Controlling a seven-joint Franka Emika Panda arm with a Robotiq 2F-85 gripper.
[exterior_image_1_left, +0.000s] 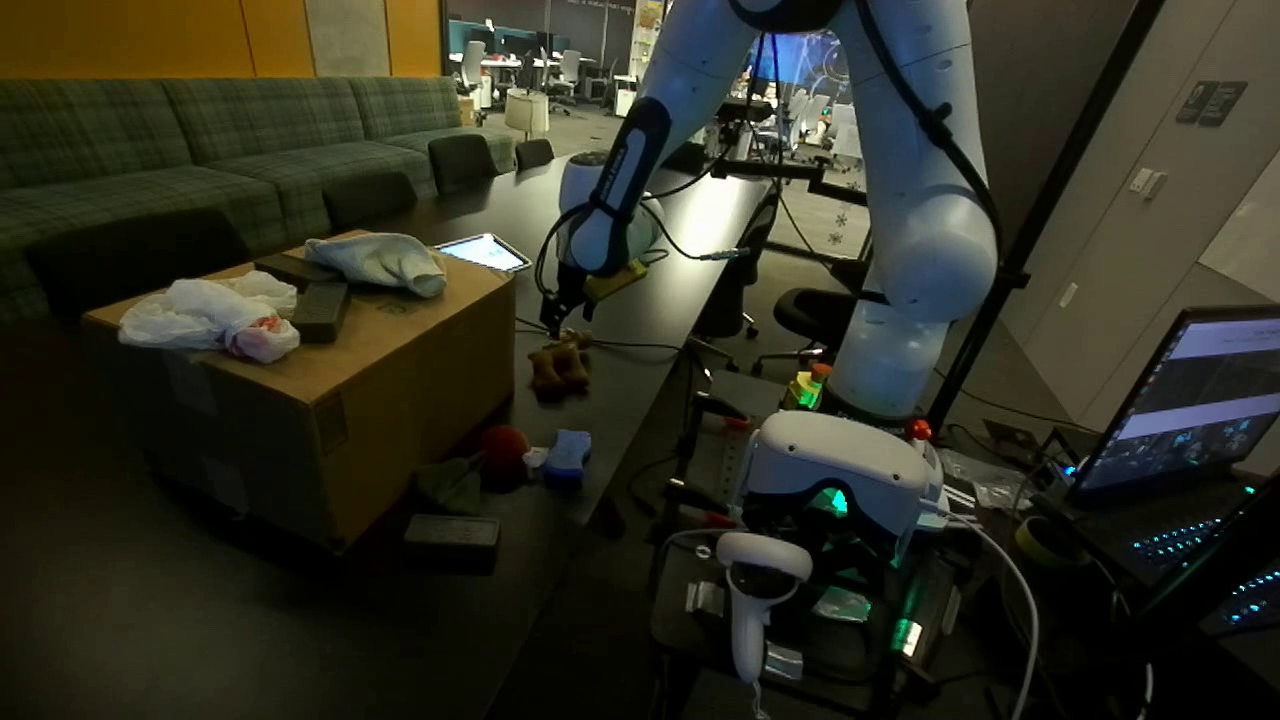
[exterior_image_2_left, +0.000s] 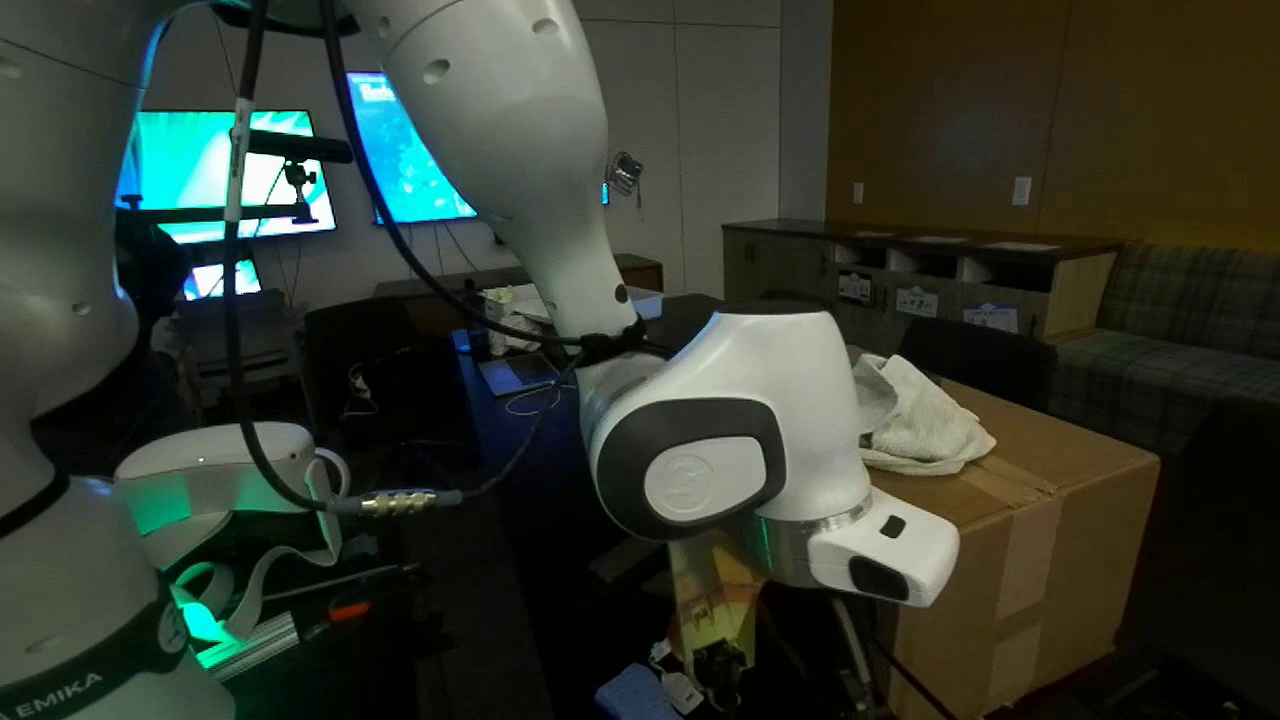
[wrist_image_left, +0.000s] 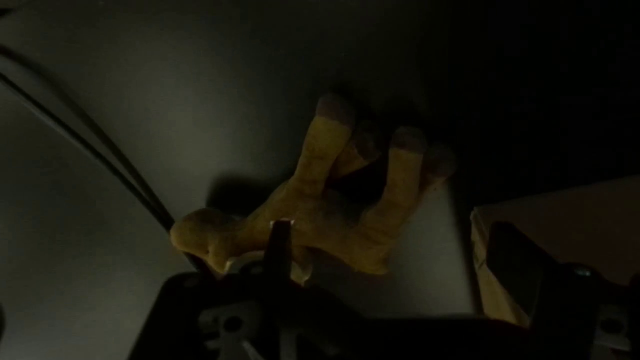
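Observation:
A brown plush animal (wrist_image_left: 312, 219) with darker feet lies on its side on the dark table, its legs pointing away from the gripper in the wrist view. In exterior view 1 the same toy (exterior_image_1_left: 560, 367) rests right of the cardboard box. My gripper (exterior_image_1_left: 570, 319) hangs just above and behind it there. The wrist view shows the gripper open, its fingers wide apart. One finger (wrist_image_left: 279, 249) overlaps the toy's body; the other is over by the box. Nothing is clamped between them. Exterior view 2 hides the toy behind the arm.
The large cardboard box (exterior_image_1_left: 414, 396) bears a plastic bag (exterior_image_1_left: 216, 314), a cloth (exterior_image_1_left: 381, 262) and dark blocks. A red ball (exterior_image_1_left: 504, 454), a blue sponge (exterior_image_1_left: 567, 457) and a dark eraser-like block (exterior_image_1_left: 451, 540) lie near its base. A cable (wrist_image_left: 78, 144) crosses the table beside the toy.

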